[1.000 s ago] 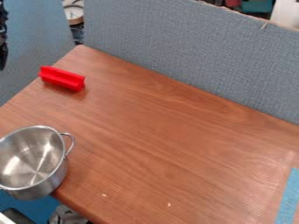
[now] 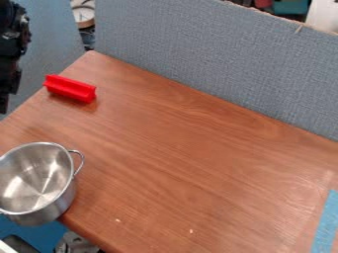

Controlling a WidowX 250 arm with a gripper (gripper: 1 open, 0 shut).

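Observation:
A red oblong object (image 2: 70,88) lies on the wooden table near its far left corner. A steel pot (image 2: 38,183) with loop handles stands at the table's near left edge. Part of my black gripper (image 2: 7,69) shows at the left edge of the view, left of and above the red object and apart from it; its fingers are too cut off to tell their state.
The wooden table top (image 2: 199,158) is clear across the middle and right. A grey padded wall (image 2: 211,59) runs along the back. A blue tape strip (image 2: 325,221) lies at the right.
More of my gripper has come into view at the left edge. The red object and pot have not moved.

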